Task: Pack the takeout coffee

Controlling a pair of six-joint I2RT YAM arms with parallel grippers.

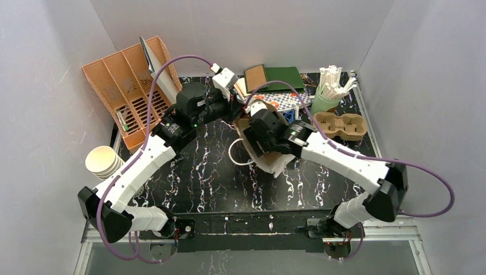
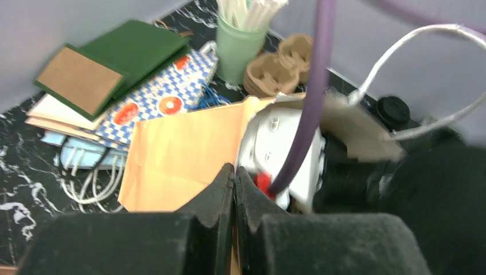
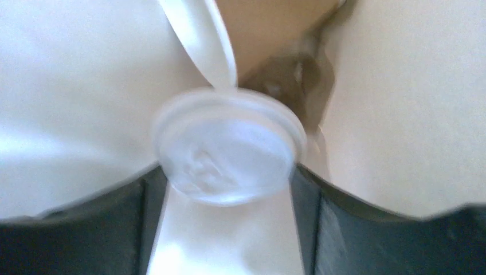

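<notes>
The paper bag with a white handle stands mid-table. My left gripper is shut on the thin edge of the bag, whose tan paper runs up from the fingertips. My right gripper is inside the bag, open, around a white-lidded cup; the right wrist view is blurred, and contact with the fingers is unclear. The top view mostly hides the bag's inside behind the right arm.
Folded bags, a straw holder and cardboard cup carriers are at the back and right. An orange rack and stacked cups are left. The front table is clear.
</notes>
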